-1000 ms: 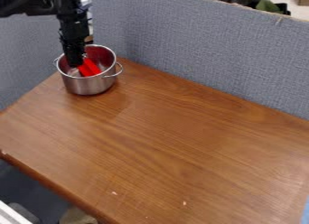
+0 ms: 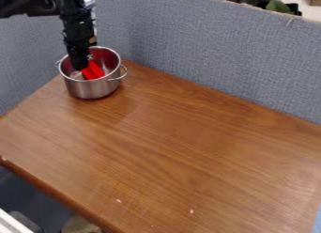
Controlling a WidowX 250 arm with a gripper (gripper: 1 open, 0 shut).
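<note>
A steel pot [image 2: 90, 88] with side handles stands at the back left corner of the wooden table. A red object [image 2: 94, 71] lies inside it. My black gripper [image 2: 81, 64] reaches down from above into the left part of the pot, beside or on the red object. Its fingertips are small and partly hidden, so I cannot see whether anything is between them.
The table [image 2: 189, 152] is bare to the right and front of the pot. Grey padded walls [image 2: 213, 54] bound the back and left. The table's front left edge drops to a dark floor.
</note>
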